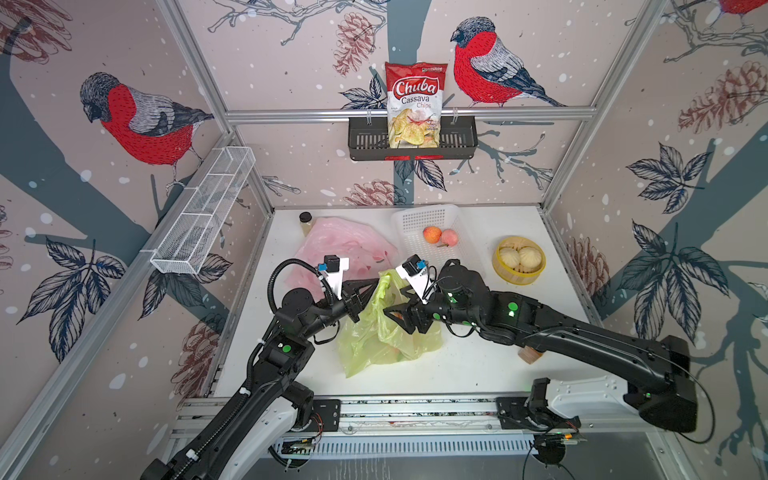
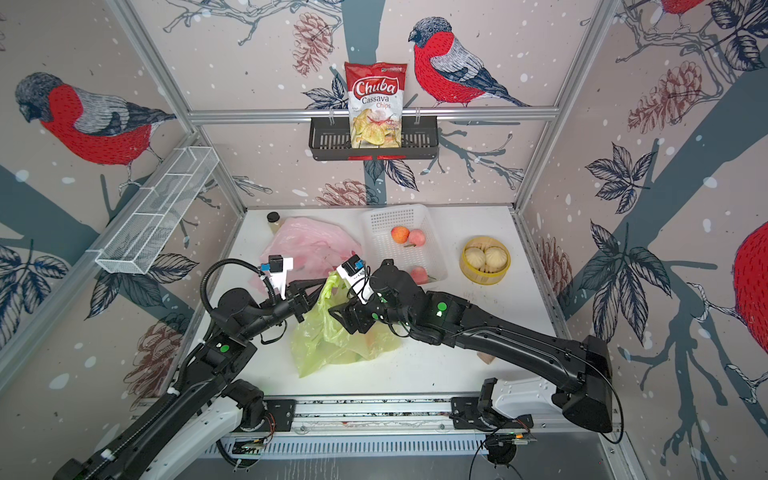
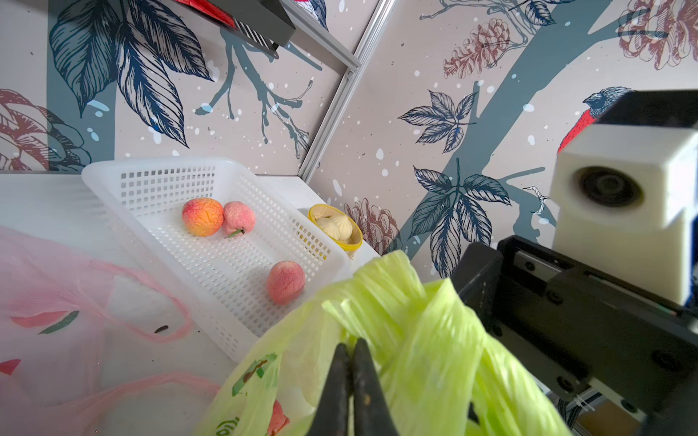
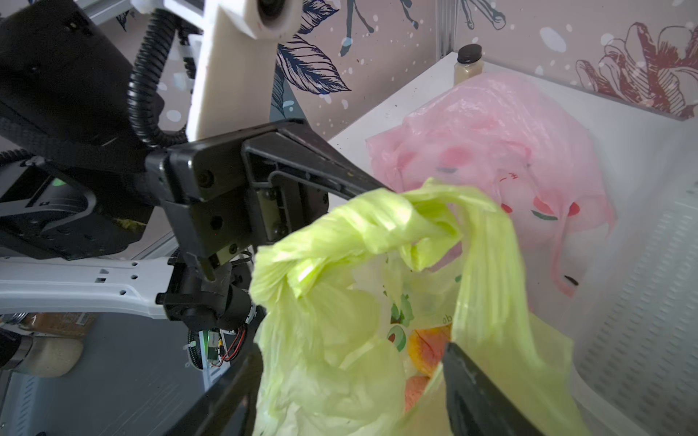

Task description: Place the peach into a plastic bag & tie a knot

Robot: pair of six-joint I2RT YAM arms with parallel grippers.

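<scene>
A green plastic bag point(image 1: 360, 344) is lifted at its top by my left gripper, whose fingers are shut on the gathered plastic. Two peach-coloured fruits, one orange-red point(image 4: 425, 341) and one pinker point(image 4: 416, 386), show inside the bag in the right wrist view. My right gripper stands open at the bag's right side, its fingers either side of bunched plastic. More peaches point(image 3: 285, 282) lie in a white basket point(image 3: 174, 254) behind.
A pink bag point(image 1: 336, 240) and a small jar point(image 4: 468, 69) are at the back left. A yellow steamer point(image 1: 520, 272) with buns is at the right. The chips bag point(image 1: 414, 104) sits on a high rack.
</scene>
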